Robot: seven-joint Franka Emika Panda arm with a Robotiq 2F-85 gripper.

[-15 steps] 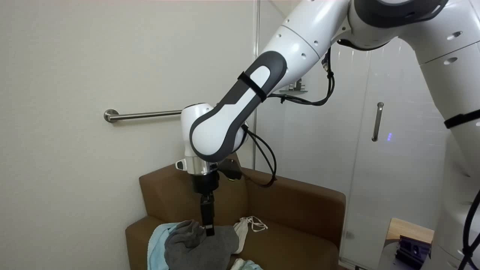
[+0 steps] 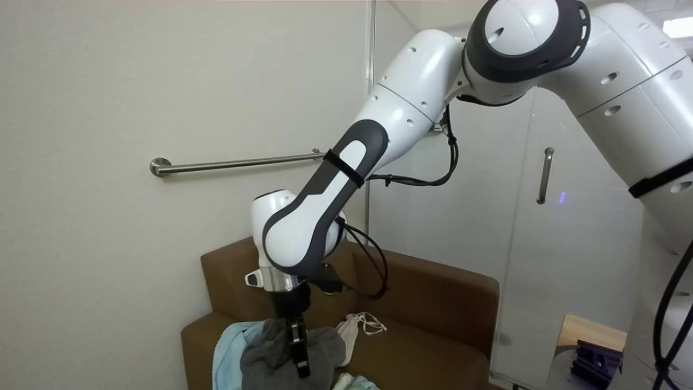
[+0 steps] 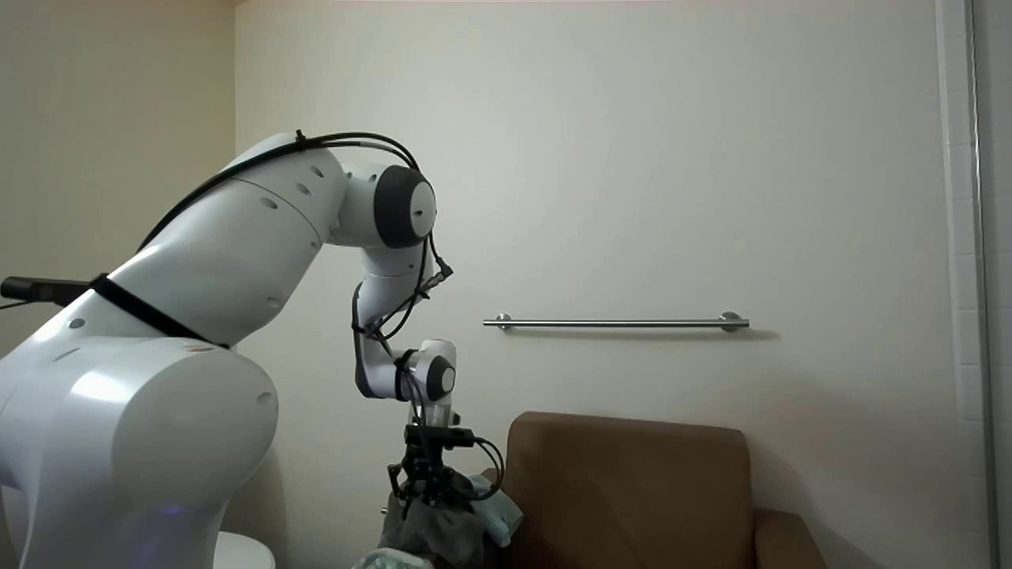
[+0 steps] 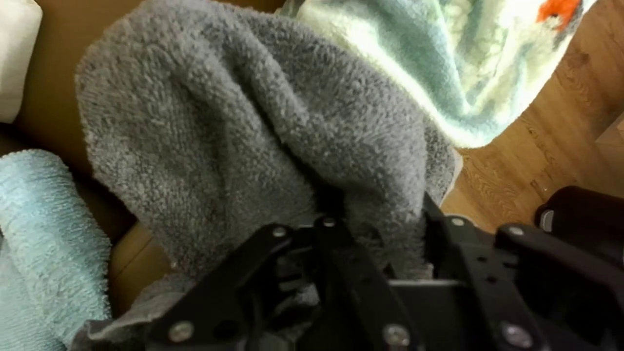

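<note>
A crumpled grey towel [image 4: 234, 128] lies over the near-left end of the brown sofa. My gripper points down into it, its fingers apart and a fold of grey cloth between them. In exterior view 1 the gripper [image 2: 302, 370] reaches low against the towel [image 2: 266, 364]; only one side of the fingers shows there. Exterior view 2 shows the gripper [image 3: 427, 498] on top of the grey heap [image 3: 441, 531]. The fingertips are partly sunk in cloth, and whether they press on the fold is unclear.
A light blue towel [image 4: 47, 234] lies beside the grey one. A pale green patterned cloth [image 4: 468, 76] hangs over the wooden floor [image 4: 544, 134]. A white cloth with strings [image 2: 351, 335] rests on the sofa [image 2: 422, 344], whose right part is bare. A wall rail [image 2: 240, 163] runs behind.
My arm has come down and slightly left. The gripper, formerly at the towel's upper part, now reaches lower against it.
</note>
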